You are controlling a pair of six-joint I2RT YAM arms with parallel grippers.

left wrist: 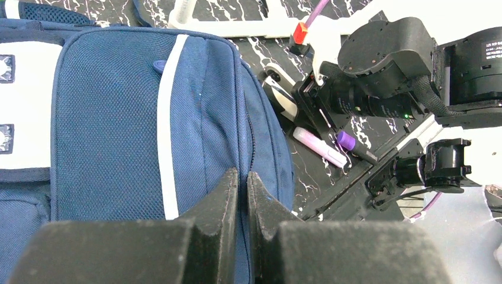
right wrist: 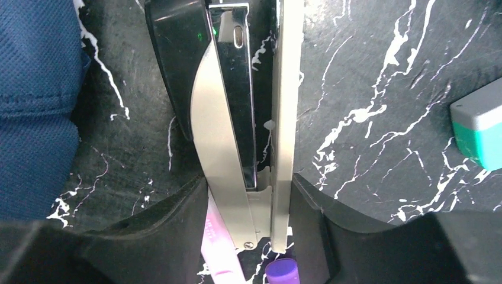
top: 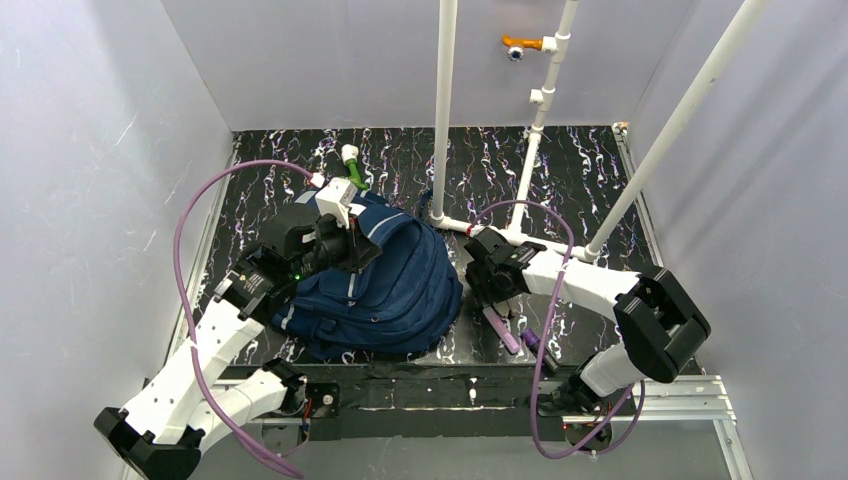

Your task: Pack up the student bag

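The navy backpack (top: 410, 300) lies on the left half of the dark marbled floor. My left gripper is shut on a fold of its fabric, near the zip edge (left wrist: 247, 127). Right of the bag, a black and beige stapler (right wrist: 216, 127) rests with its arms spread apart. Around its hinge end stand the fingers of my right gripper, one on each side and very close to it; whether both press on it I cannot tell. A pink highlighter (left wrist: 319, 147) and a purple-capped marker (left wrist: 346, 141) lie just in front of the stapler.
A grey and teal block (right wrist: 480, 127) lies right of the stapler. White pipes (top: 445, 110) rise behind the work area, with a low crosspiece (left wrist: 237, 28) close behind the stapler. Bare floor shows at the right.
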